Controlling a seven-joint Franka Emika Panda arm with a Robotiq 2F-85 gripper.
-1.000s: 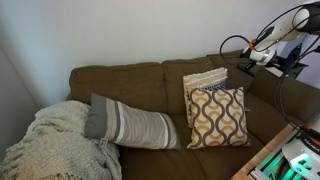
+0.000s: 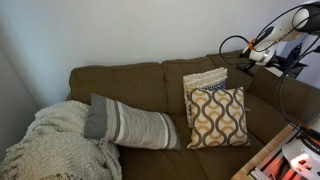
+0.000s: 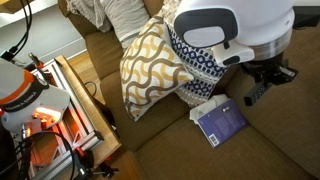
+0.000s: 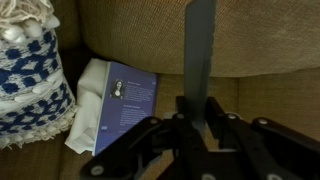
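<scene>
In the wrist view, my gripper is shut on a long, dark, flat object that looks like a remote control. The object juts out away from the fingers, over the brown couch. From the second exterior view, the gripper hangs above the seat near the couch's right end, with the dark object below it. A purple-blue book lies on the seat close by, apart from the gripper. The first exterior view shows the arm at the far right, its fingers too small to make out.
A blue-and-white knitted pillow borders the book, with white cloth between them. A yellow patterned pillow and a striped pillow lean on the couch. A cream blanket covers its left end. The middle seat has pillows on it.
The arm at the right end of the couch has shifted only slightly, if at all. Pillows and blanket are unchanged.
</scene>
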